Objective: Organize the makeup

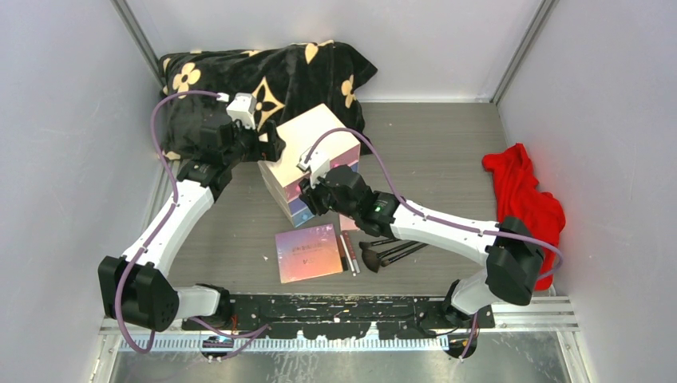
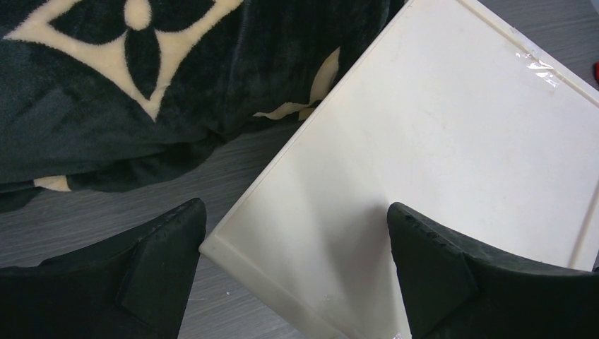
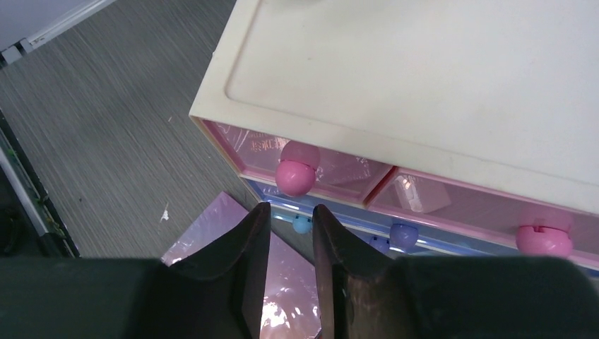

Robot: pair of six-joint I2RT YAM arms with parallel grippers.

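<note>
A cream-topped box [image 1: 307,128] with pink and blue drawers stands at the centre. In the right wrist view its pink knob [image 3: 295,176] is just beyond my right gripper, which is open a little, with nothing between its fingers. My left gripper is open over a corner of the box's top [image 2: 480,127]. A palette [image 1: 305,254], pencils [image 1: 351,251] and black brushes [image 1: 391,255] lie in front of the box, with a pink item [image 1: 349,223] partly hidden by the right arm.
A dark patterned blanket [image 1: 207,88] lies along the back, and a red cloth [image 1: 523,191] at the right. The floor right of the box is clear behind my right arm.
</note>
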